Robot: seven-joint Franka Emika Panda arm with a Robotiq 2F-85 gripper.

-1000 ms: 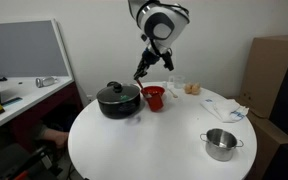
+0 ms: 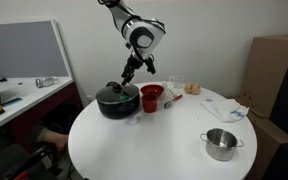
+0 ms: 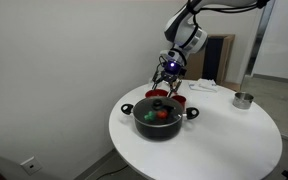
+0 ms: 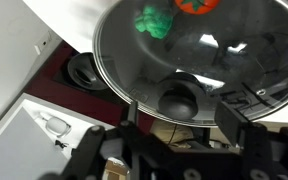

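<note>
A black pot (image 2: 118, 106) with a glass lid (image 3: 159, 112) stands on the white round table. The lid has a black knob (image 4: 180, 98). Through the glass show a green item (image 4: 154, 21) and a red one (image 4: 196, 4). My gripper (image 2: 128, 77) is open, pointing down above the pot's right side in exterior view 1. In the wrist view the knob appears ahead of the gap between the spread fingers, with nothing gripped. How far the fingertips are above the lid is hard to judge.
Right beside the pot are a red bowl (image 2: 153, 90) and a red cup (image 2: 150, 105). Farther right lie a white cloth (image 2: 225, 109) and a steel pot (image 2: 221, 145). A cardboard box (image 2: 275, 82) stands at the right. The table's front middle is bare.
In exterior view 1 my gripper has moved left, from near the red bowl toward the lidded pot. The pot and the red bowl have stayed in place, but the red cup has shifted a little left, toward the pot.
</note>
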